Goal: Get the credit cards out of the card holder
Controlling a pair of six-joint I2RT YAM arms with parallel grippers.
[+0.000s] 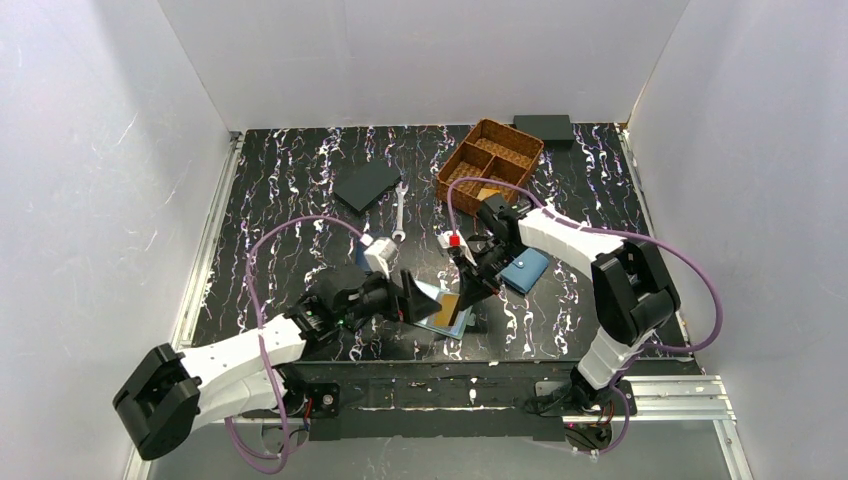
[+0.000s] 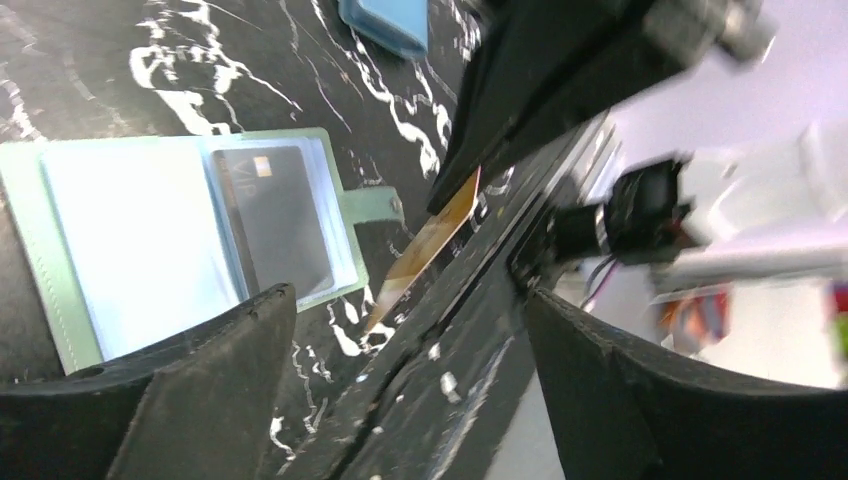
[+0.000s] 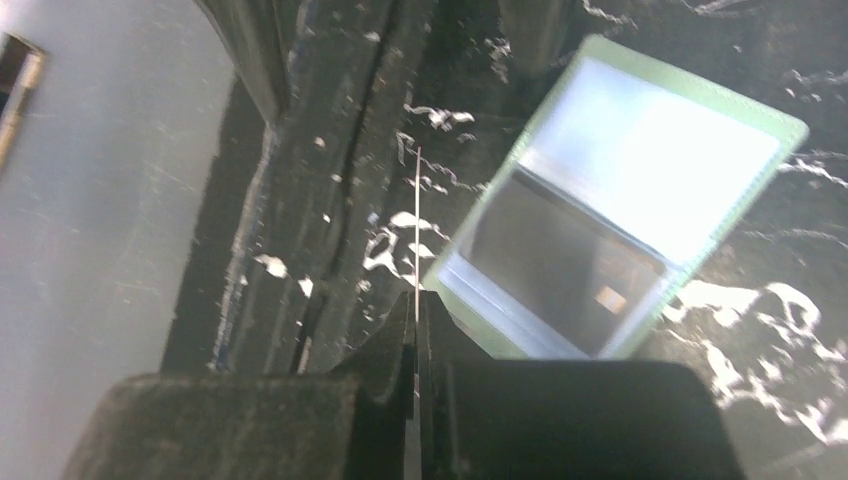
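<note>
The open card holder [image 1: 430, 318] lies at the table's front middle, pale green-edged, with a grey card [image 2: 280, 220] in its right pocket in the left wrist view. A gold card is held above the table just beside the holder, with my right gripper shut on it; it appears edge-on in the right wrist view. My left gripper [image 1: 412, 296] is part open beside the holder, fingertips low in its wrist view, with nothing visible between them.
A blue card holder [image 1: 525, 270] lies to the right. A wicker tray [image 1: 490, 130], black boxes [image 1: 365, 185] and a wrench [image 1: 400, 215] stand or lie behind. A navy object behind my left gripper is mostly hidden. The front edge is close.
</note>
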